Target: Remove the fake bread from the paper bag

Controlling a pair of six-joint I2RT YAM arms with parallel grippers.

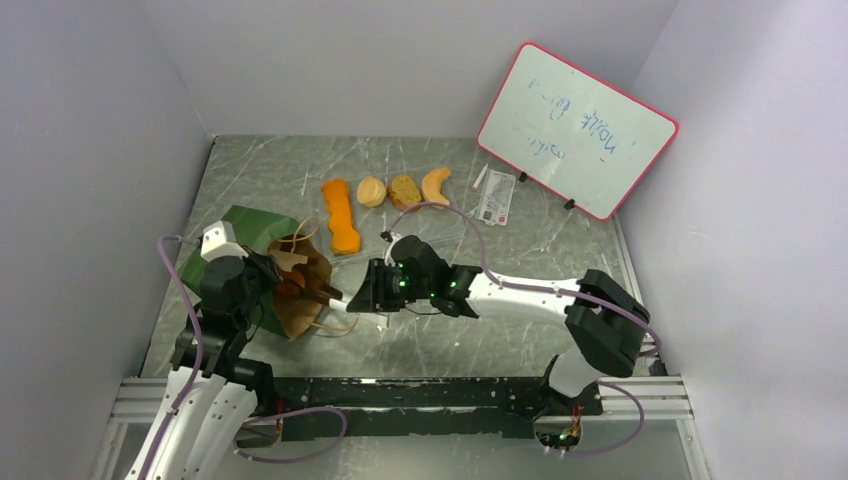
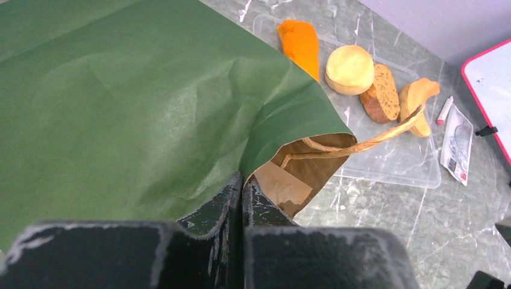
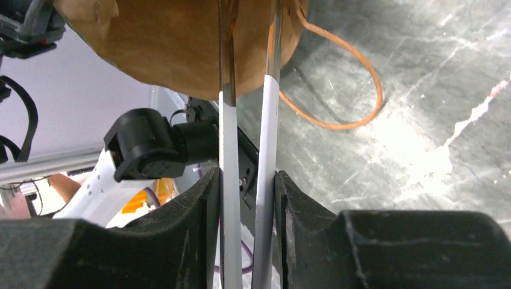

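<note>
The green paper bag lies on its side at the left, its brown mouth facing right. My left gripper is shut on the bag's upper rim. White tongs held in my right gripper reach into the bag's mouth, part open, their tips darkened inside the bag; whether anything is between them is unclear. Something orange shows dimly inside the bag in the top view, partly hidden.
A clear tray behind the bag holds an orange bread piece, a round bun, a slice and a curved piece. A whiteboard stands at back right. The front right table is clear.
</note>
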